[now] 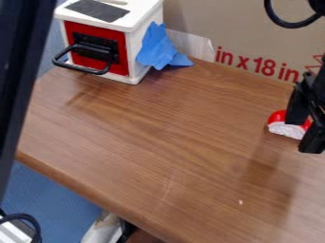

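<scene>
At the right edge of the view my black gripper (309, 123) is low over the wooden table, partly out of frame. A small red and white object (280, 126) lies on the table just left of it, partly behind its fingers. Whether the fingers are open or shut, or hold anything, I cannot tell.
A white and red toy oven (143, 37) with a black handle stands at the back left, blue cloth (164, 51) beside it. A cardboard box (235, 28) forms the back. The middle of the table (152, 152) is bare.
</scene>
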